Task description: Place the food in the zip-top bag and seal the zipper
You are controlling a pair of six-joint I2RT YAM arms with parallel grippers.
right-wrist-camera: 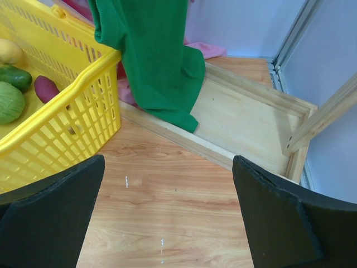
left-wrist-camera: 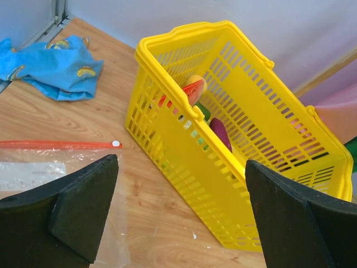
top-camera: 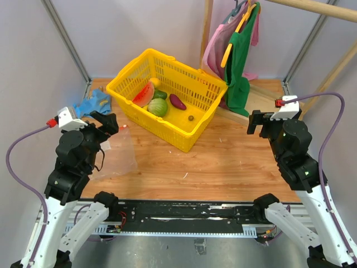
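Note:
Toy food lies inside the yellow basket [top-camera: 162, 124]: a watermelon slice [top-camera: 144, 95], a green round melon [top-camera: 158, 107], a cucumber [top-camera: 160, 94], a purple eggplant [top-camera: 177, 101], a yellow piece [top-camera: 155, 82] and a small dark round piece [top-camera: 191, 118]. Flat on the table at the left is the clear zip bag [top-camera: 120, 156], its red zipper strip [left-wrist-camera: 61, 144] at the far edge. My left gripper [top-camera: 107, 124] hangs above the bag, open and empty. Over bare table on the right, my right gripper [top-camera: 254, 123] is open with nothing between its fingers.
A crumpled blue cloth [left-wrist-camera: 61, 67] lies behind the bag. At the back right a wooden rack [right-wrist-camera: 245, 123] carries a hanging green garment [right-wrist-camera: 162, 67] and pink cloth beside the basket. The table's front middle is clear.

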